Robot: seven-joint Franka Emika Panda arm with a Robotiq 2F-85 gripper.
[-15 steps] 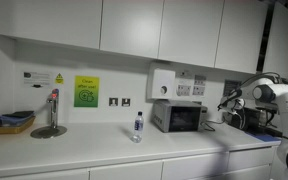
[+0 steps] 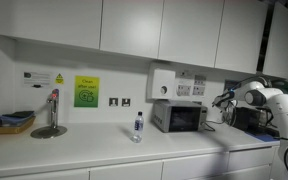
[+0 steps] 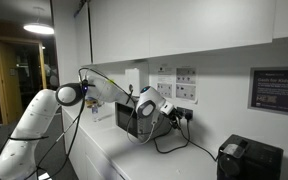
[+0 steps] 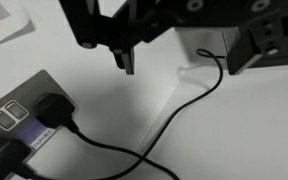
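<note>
My gripper is open, with nothing between its dark fingers. In the wrist view it hangs close to the white wall, above a black cable (image 4: 189, 103) and near a socket plate with plugs (image 4: 29, 115). Exterior view 2 has the gripper (image 3: 174, 113) beside the right side of the microwave (image 3: 131, 120), in front of the wall sockets. From exterior view 1 the gripper (image 2: 218, 101) looks small, to the right of the microwave (image 2: 179, 116). Its fingertips are too small to make out there.
A water bottle (image 2: 138, 127) stands upright left of the microwave. Farther left are a tap (image 2: 53, 113) and a tray (image 2: 13, 122). A black appliance (image 3: 249, 159) sits on the counter at the right in exterior view 2. Cables run along the wall. Most of the left counter is bare.
The arm has shifted slightly to the left in exterior view 1, bringing the gripper a little nearer the microwave. The bottle and microwave have stayed put.
</note>
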